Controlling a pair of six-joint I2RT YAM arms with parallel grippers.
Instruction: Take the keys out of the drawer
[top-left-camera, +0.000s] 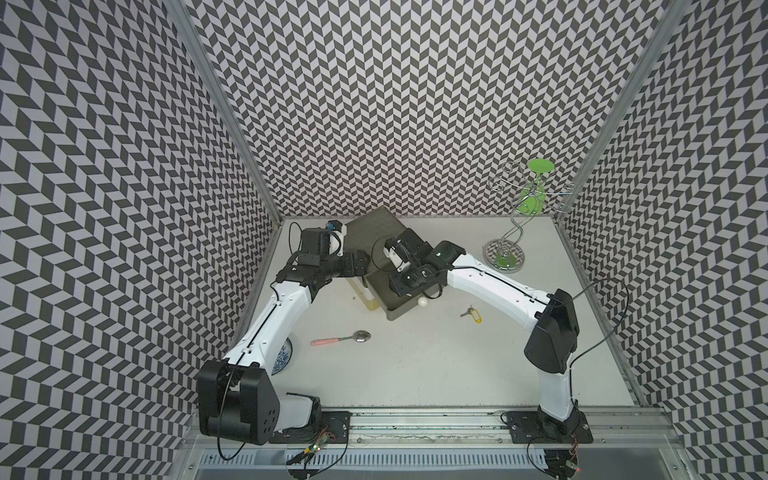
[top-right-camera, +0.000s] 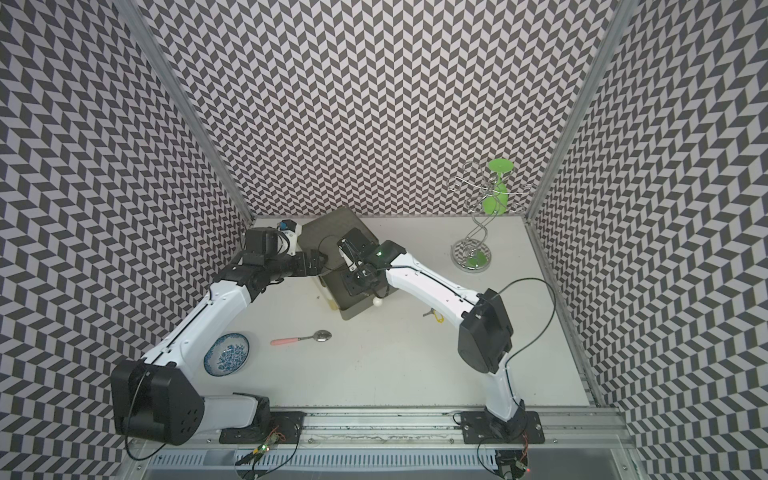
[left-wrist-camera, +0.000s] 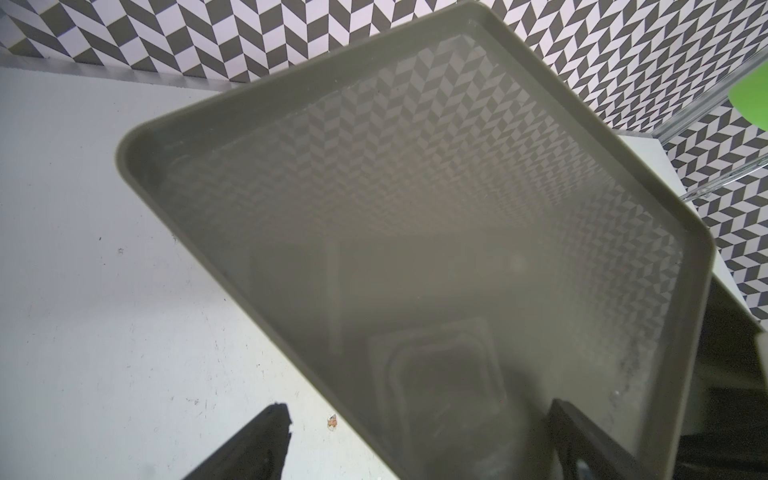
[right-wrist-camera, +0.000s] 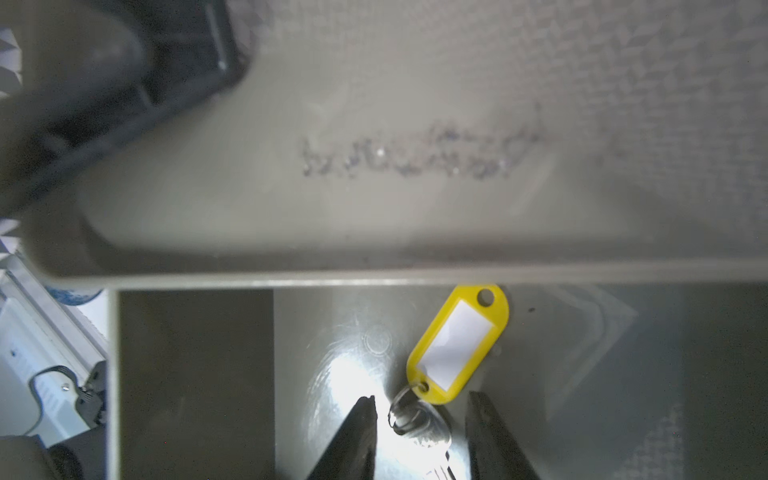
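The drawer (right-wrist-camera: 196, 384) stands pulled out from the grey-brown cabinet (left-wrist-camera: 448, 200). On its floor lies a key ring with a yellow tag (right-wrist-camera: 457, 344); its metal keys (right-wrist-camera: 424, 428) show partly between the fingertips of my right gripper, which are apart. Whether they touch the keys cannot be told. My left gripper is open over the cabinet's left edge, nothing gripped between its fingers. A second yellow-tagged key (top-left-camera: 475, 314) lies on the table, right of the cabinet.
A white round knob (top-left-camera: 423, 301) sits on the drawer's front. Nearer are a pink-handled spoon (top-left-camera: 342, 339) and a blue-patterned bowl (top-right-camera: 227, 354). A wire stand with green discs (top-left-camera: 505, 254) stands at the back right. The table's front middle is clear.
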